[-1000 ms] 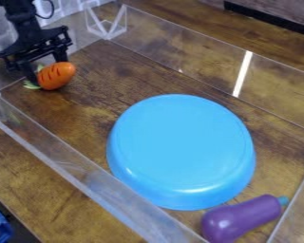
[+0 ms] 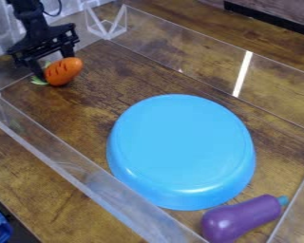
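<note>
My black gripper [image 2: 50,59] is low in the back left corner of the enclosure, right at an orange carrot [image 2: 64,71] with green leaves. The carrot sits at the fingertips, partly behind them; whether the fingers are shut on it I cannot tell.
An upturned blue round dish [image 2: 180,147] covers much of the centre right. A purple eggplant [image 2: 237,218] lies at the front right. Clear plastic walls [image 2: 79,171] border the wooden surface [image 2: 136,76], which is bare at the back middle.
The gripper has shifted slightly right with the carrot, which has moved a little and sits more upright.
</note>
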